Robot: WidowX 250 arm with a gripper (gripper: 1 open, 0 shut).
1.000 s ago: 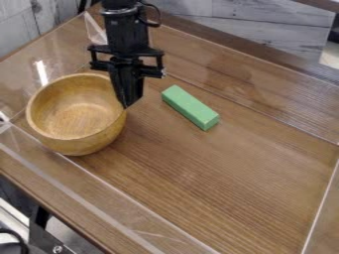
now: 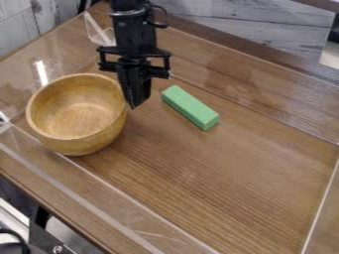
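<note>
A yellow-tan oval bowl [image 2: 73, 124] sits at the left of the wooden table. To its right lies a green rectangular block [image 2: 189, 107]. The black gripper [image 2: 133, 97] hangs over the bowl's back right rim, its fingers low and close together; it looks shut, with nothing visible between them.
The wooden table [image 2: 232, 184] is clear at the front and right. A pale marbled surface runs behind its back edge at top right. A dark object is partly in view at the lower left corner.
The gripper has shifted slightly to the right, toward the green block. The bowl and block look unmoved.
</note>
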